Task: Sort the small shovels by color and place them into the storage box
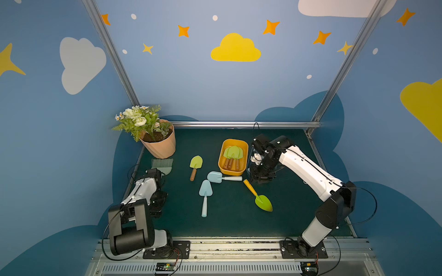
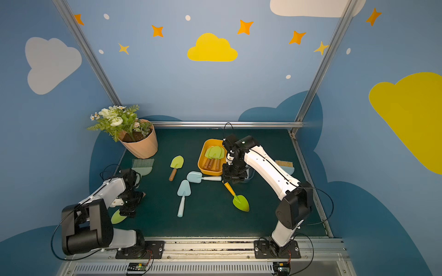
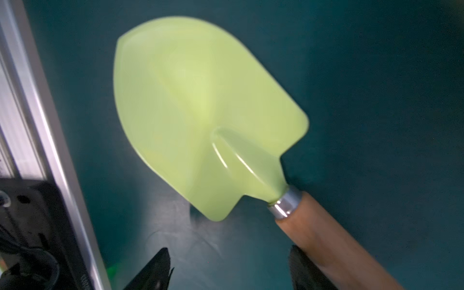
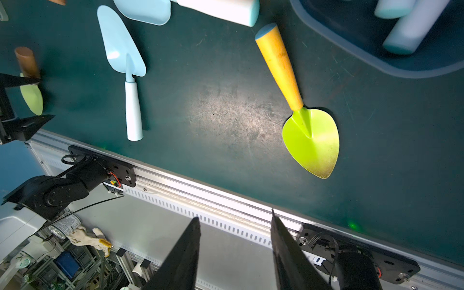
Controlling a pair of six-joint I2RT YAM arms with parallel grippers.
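My left gripper stands open low over a light-green shovel (image 3: 203, 96) with a wooden handle at the near left. My right gripper, part open and empty, hangs above the table by the dark blue box (image 4: 348, 43), which holds white-handled pieces. A yellow-handled green shovel (image 1: 263, 202), an upright-pointing light-blue shovel (image 1: 205, 188) and a sideways light-blue shovel (image 1: 214, 177) lie on the table. Another light-green shovel (image 1: 196, 162) lies left of the yellow box (image 1: 221, 165), which holds several light-green shovels with wooden handles.
A flower pot (image 1: 159, 147) stands at the back left, with a pale brush (image 1: 161, 170) in front of it. Another brush (image 2: 285, 168) lies at the right. The middle front of the table is fairly clear.
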